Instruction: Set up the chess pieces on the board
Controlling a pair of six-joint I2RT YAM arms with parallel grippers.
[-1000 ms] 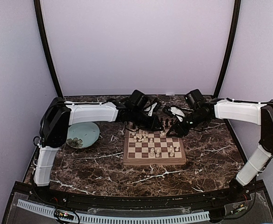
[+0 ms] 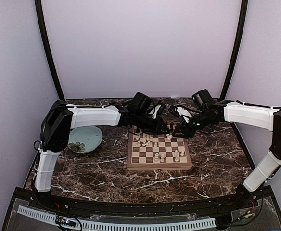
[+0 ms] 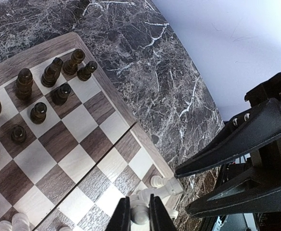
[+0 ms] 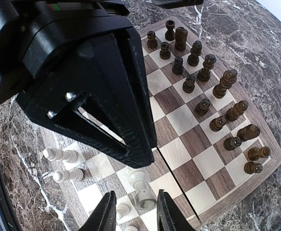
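In the left wrist view, my left gripper is shut on a pale chess piece [image 3: 140,213], whose rounded end shows between its fingertips. Pale wood stretches from there toward the right gripper's fingers [image 3: 212,161], which stand apart around its far end. In the right wrist view, my right gripper is part open, with the pale piece [image 4: 144,196] between its fingers in the picture; contact cannot be told. The left gripper's black fingers [image 4: 135,106] meet the other end. Beneath lies the chessboard [image 2: 152,166], with dark pieces [image 4: 223,84] along its far side.
Several pale pieces [image 4: 68,175] stand on the near half of the board, and more lie clustered [image 2: 144,139] at its left. A pale green plate [image 2: 93,146] sits on the left. The marble table [image 2: 212,168] is clear at front and right.
My right gripper has shifted slightly right and toward the back. The pale piece by the grippers has moved a little the same way. My left arm looks almost unchanged.
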